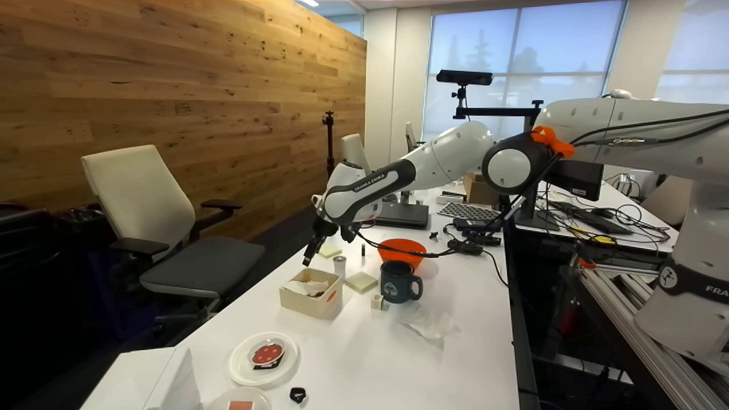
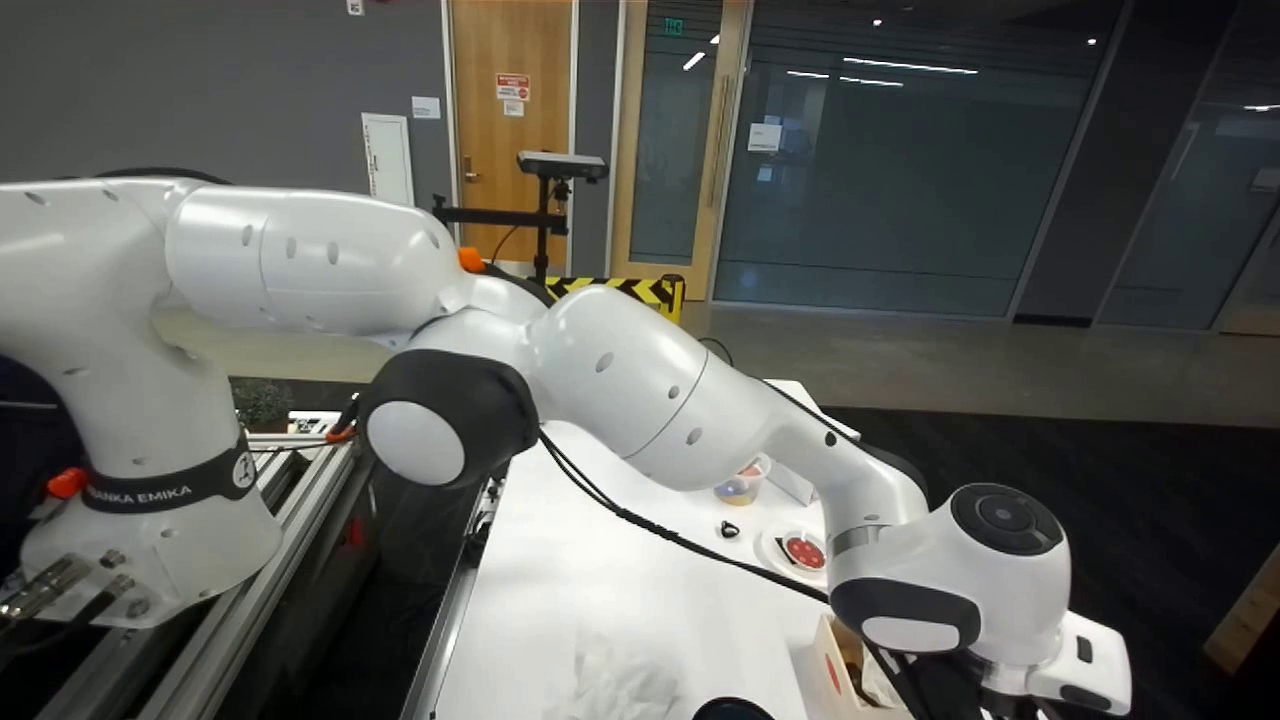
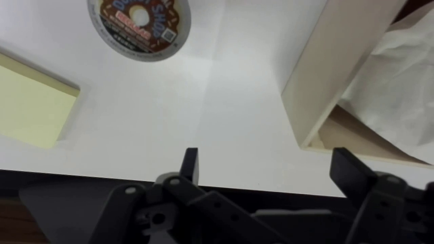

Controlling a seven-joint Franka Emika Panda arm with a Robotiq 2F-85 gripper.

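Observation:
My gripper is open, its two fingers wide apart with only bare white table and the table's edge seen between them. In exterior view 1 the gripper point(image 1: 307, 261) hangs above the table's far-left edge, just behind a cream box point(image 1: 319, 307). White crumpled paper point(image 3: 396, 87) lies inside that box, which fills the right of the wrist view. A coffee pod point(image 3: 138, 24) with a brown printed lid stands at the top of the wrist view, apart from the fingers. At the left lies a yellow sticky-note pad point(image 3: 32, 103).
To the right of the box are a dark mug point(image 1: 398, 281), an orange bowl point(image 1: 401, 251), a small cube point(image 1: 376, 302) and crumpled tissue point(image 1: 429, 322). A plate point(image 1: 239, 369) holds a red-topped item. Open table lies along the front right. A cable hangs from the arm.

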